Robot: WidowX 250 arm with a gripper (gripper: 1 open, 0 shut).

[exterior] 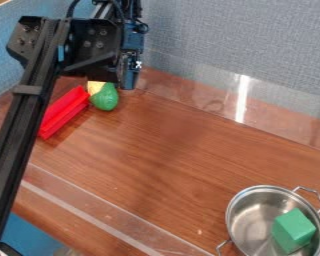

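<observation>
My gripper (131, 70) is raised at the back left, at the top of the black arm; its fingertips are small and dark, hard to make out. Just below and left of it sit a green rounded object (105, 98) and a yellow object (96, 86), partly hidden behind it. A red elongated piece (64, 113) lies beside them to the left, partly behind the arm. A steel pot (251, 218) at the front right holds a green block (292, 231).
The middle and back right of the wooden counter (176, 160) are clear. A grey wall (230, 50) bounds the back, a blue surface the left. The counter's front edge runs along the lower left.
</observation>
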